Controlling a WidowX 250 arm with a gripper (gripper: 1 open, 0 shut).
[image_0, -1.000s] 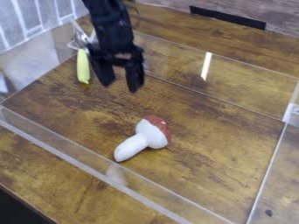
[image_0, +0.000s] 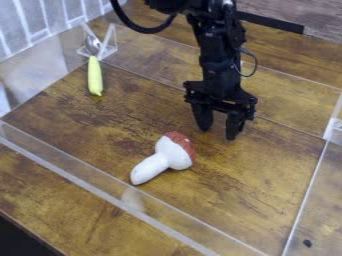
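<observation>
My black gripper (image_0: 221, 112) is low over the middle-right of the wooden tray floor, pointing down; nothing is between its fingers. A white plush mushroom with a red cap (image_0: 167, 155) lies below and left of it, apart from it. A yellow-green elongated object (image_0: 95, 76) lies at the upper left.
A small clear object (image_0: 99, 42) is at the back left, by the tray's wall. Clear plastic walls border the wooden floor (image_0: 254, 190). The lower right and left middle are free.
My gripper has moved from the upper left toward the right, now sitting over the middle-right of the floor. The mushroom and yellow-green object have not moved.
</observation>
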